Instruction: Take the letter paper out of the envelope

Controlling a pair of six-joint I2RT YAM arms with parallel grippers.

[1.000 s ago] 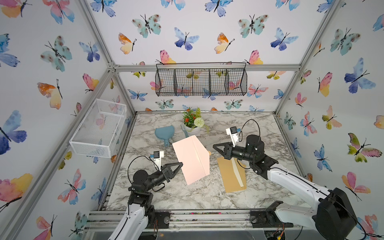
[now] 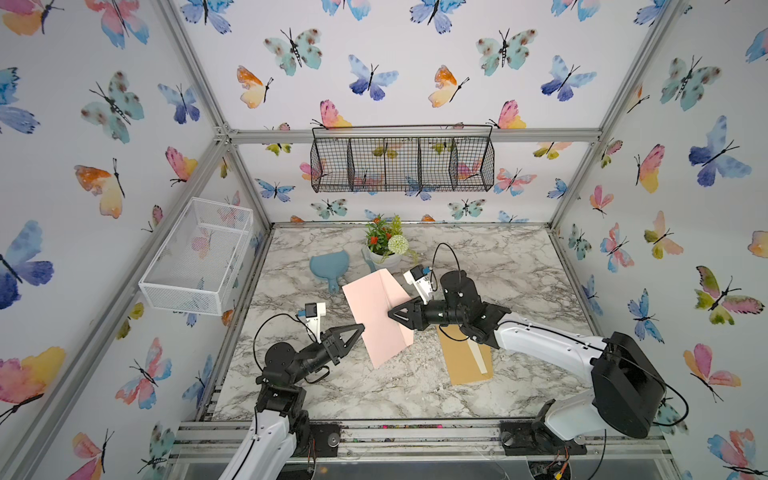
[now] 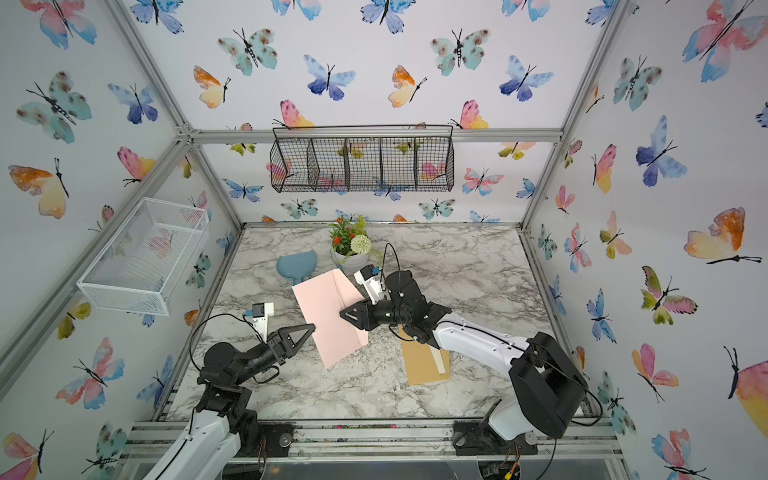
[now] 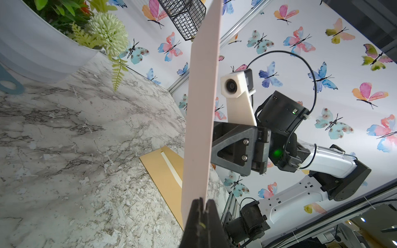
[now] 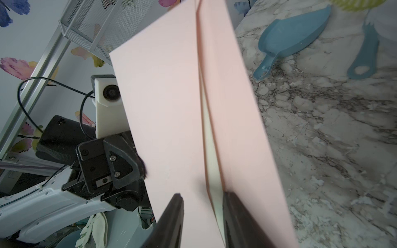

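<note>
A pink envelope [image 2: 374, 308] stands up above the table, its left edge pinched by my shut left gripper [image 2: 360, 326]. The left wrist view has it nearly edge-on between the fingertips of that gripper. My right gripper [image 2: 392, 313] is at the flap side, its fingers part open. In the right wrist view a narrow slit runs down the envelope [image 5: 173, 119], and pale paper [image 5: 211, 153] shows inside. The fingers of the right gripper hang over the slit; whether a tip touches the paper I cannot tell.
A brown envelope [image 2: 457, 361] with a pale strip lies flat under the right arm. Behind are a blue dustpan [image 2: 329, 268] and a potted plant [image 2: 386, 248]. A white mesh basket [image 2: 192, 260] hangs at left. The back right of the table is bare.
My right gripper has moved left from clear space to the envelope's flap side. The left gripper and the pink envelope have barely shifted.
</note>
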